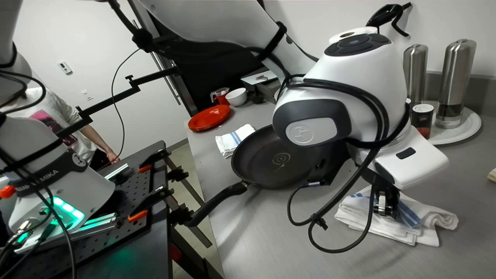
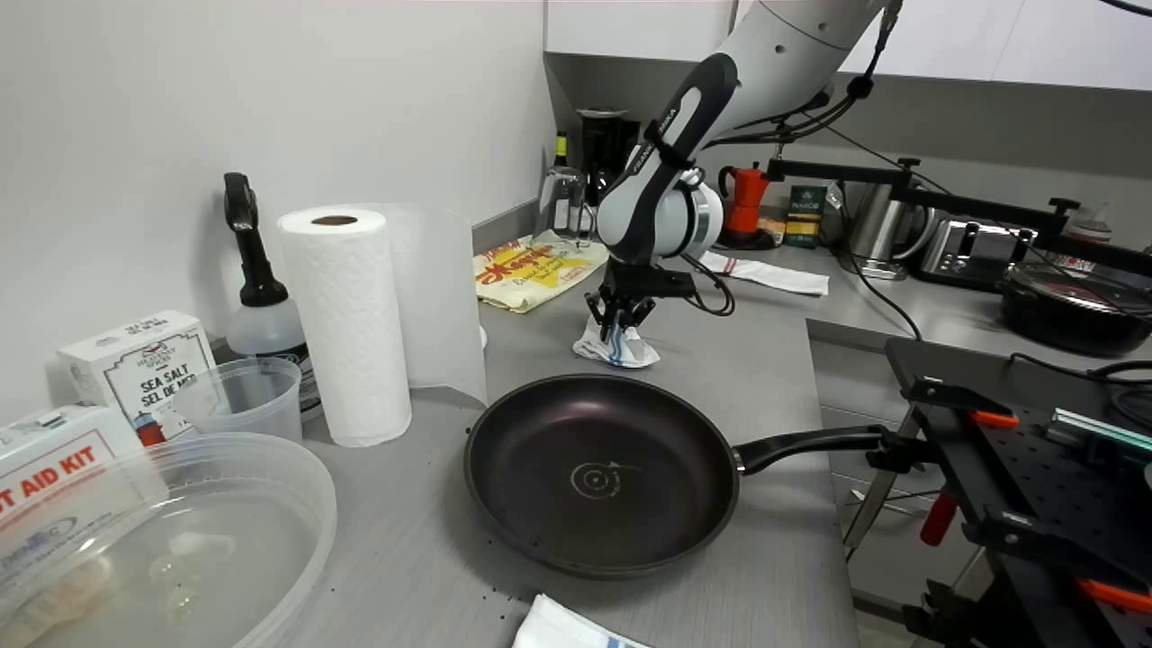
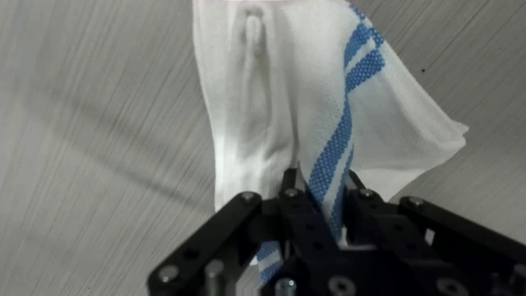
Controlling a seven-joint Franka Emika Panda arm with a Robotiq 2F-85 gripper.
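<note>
A white towel with blue stripes [image 1: 414, 223] lies crumpled and partly folded on the grey counter, and my gripper [image 1: 386, 211] is down over it. In the wrist view the fingers pinch a blue-striped fold of the towel [image 3: 320, 98], which bunches up between them; my gripper is shut on it. Most of the cloth spreads out beyond the fingertips, resting on the counter. Exterior view 2 shows the gripper [image 2: 621, 315] from afar, above the same towel [image 2: 616, 347], behind the pan.
A black frying pan [image 2: 605, 475] stands close by, its handle over the counter edge. Another striped towel [image 1: 235, 139] lies beyond it. Steel mills [image 1: 451, 83] stand on a white plate at the back. A paper towel roll [image 2: 343, 324] is along the wall.
</note>
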